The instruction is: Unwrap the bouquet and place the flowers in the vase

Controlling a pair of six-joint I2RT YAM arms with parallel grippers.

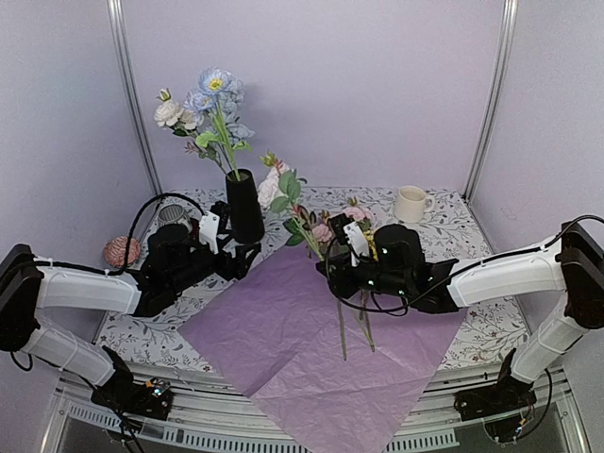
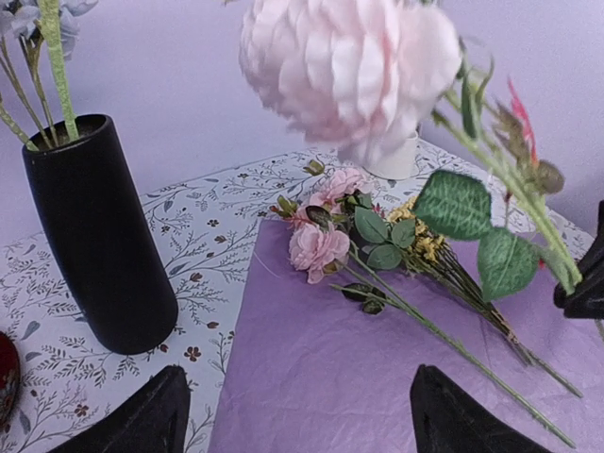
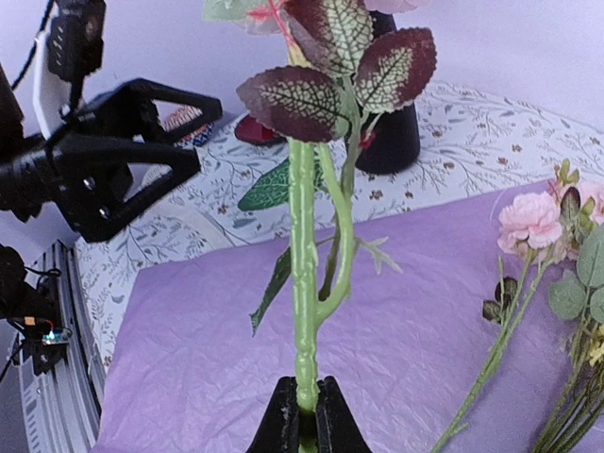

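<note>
In the top view a tall black vase (image 1: 246,209) stands at the back left, holding blue flowers (image 1: 216,90) and white flowers (image 1: 170,114). My right gripper is shut on the green stem (image 3: 304,255) of a pale pink flower. That flower's bloom (image 2: 349,71) is raised above the paper, leaning toward the vase. My left gripper stands open, low in front of the vase, with nothing between its fingers. Pink roses (image 2: 319,247) and yellow flowers (image 2: 432,243) lie on the purple paper (image 2: 311,368).
A white mug (image 1: 411,204) stands at the back right. Beside the left arm are a round woven ball (image 1: 121,251) and a grey ribbed object (image 1: 174,215). The front part of the paper is bare.
</note>
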